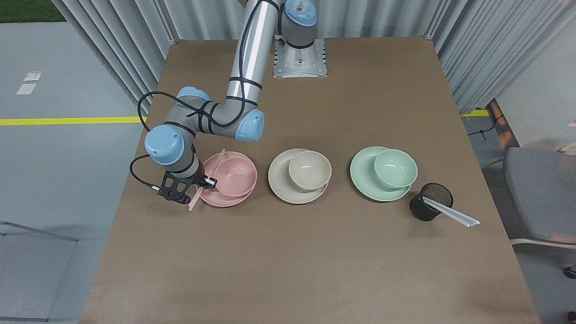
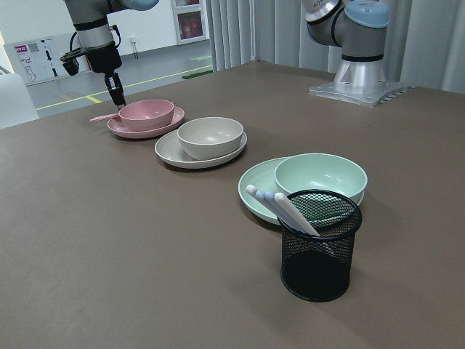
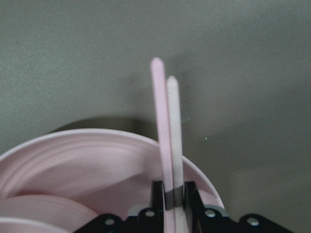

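At the pink plate (image 1: 221, 200) with its pink bowl (image 2: 145, 113), my gripper is shut on a pair of pale pink chopsticks (image 3: 162, 121), holding them just over the plate's rim. In the front view the chopsticks slant from beside the bowl out past the plate's near-left edge. The wrist view shows one stick pinker and reaching a little further than the paler one.
To the right stand a cream bowl (image 1: 310, 170) on its plate (image 1: 281, 183) and a mint bowl (image 1: 395, 168) on its plate (image 1: 362, 178). A black mesh cup (image 2: 316, 269) holds white chopsticks. The table's front is clear.
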